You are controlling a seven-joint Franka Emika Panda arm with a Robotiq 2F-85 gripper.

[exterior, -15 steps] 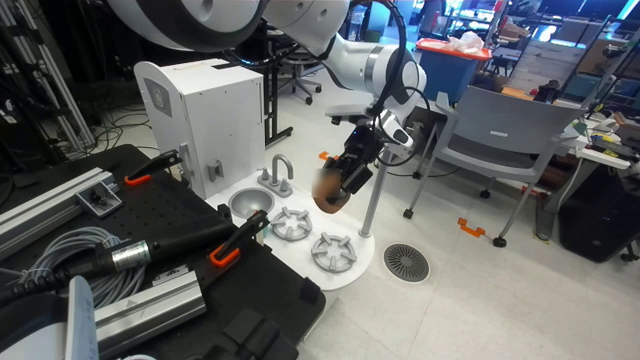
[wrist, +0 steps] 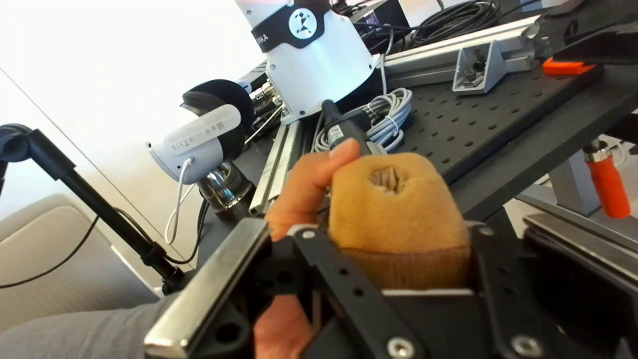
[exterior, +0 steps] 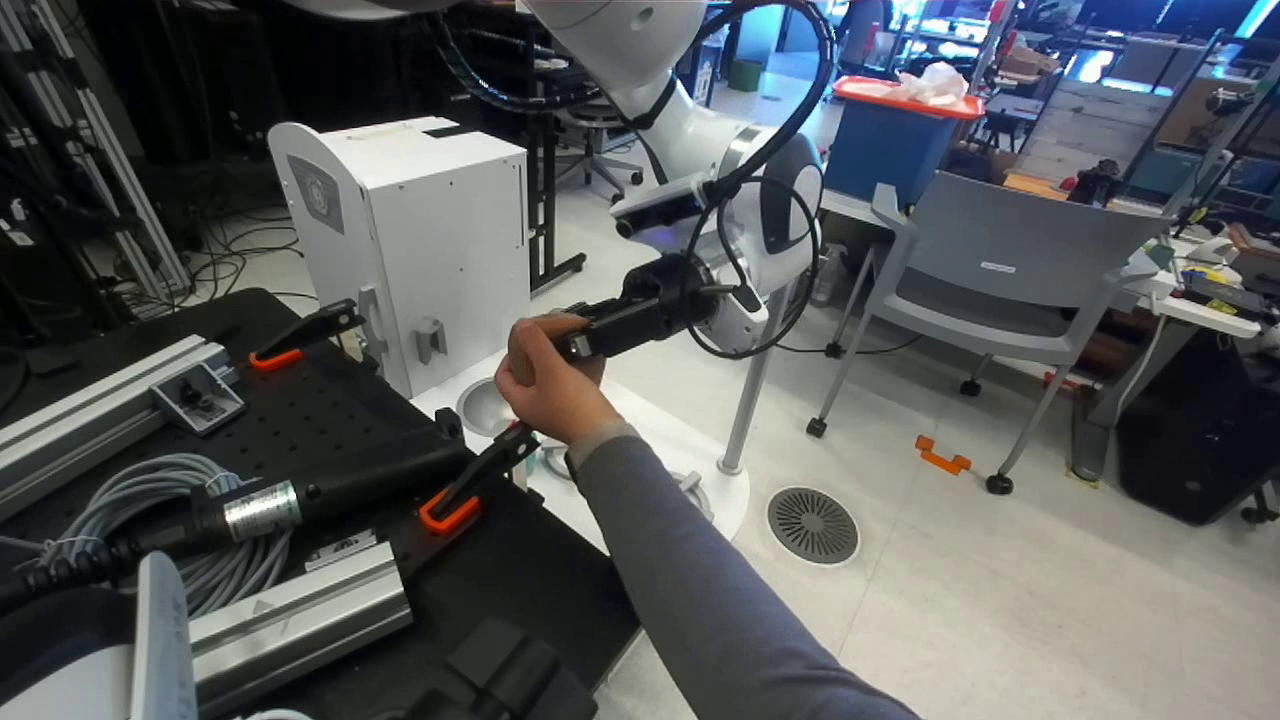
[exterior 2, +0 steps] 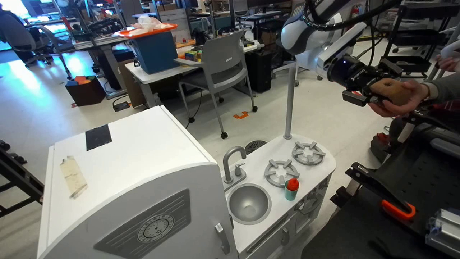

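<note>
A tan, rounded object [wrist: 395,209] with a small hole in its face sits between my spread fingers in the wrist view. My gripper [exterior 2: 376,84] stands open around it, with room showing between the object and the metal-faced fingers [wrist: 209,287] on either side. A person's hand [exterior 2: 394,108] grasps the same brown object [exterior 2: 392,90] from the far end. From exterior view 1 the hand [exterior: 554,390] hides most of the object and the ends of my gripper [exterior: 576,346].
Below is a white toy kitchen with a sink [exterior 2: 249,203], burners [exterior 2: 308,153] and a red-topped teal cup [exterior 2: 291,190]. A black table [exterior: 528,576] carries orange clamps [exterior: 450,514], cables and metal rails. The person's sleeved arm [exterior: 708,576] crosses over the table's edge.
My arm has swung from above the burners toward the black table, bringing the brown object along. A person's hand has come in and taken hold of the object.
</note>
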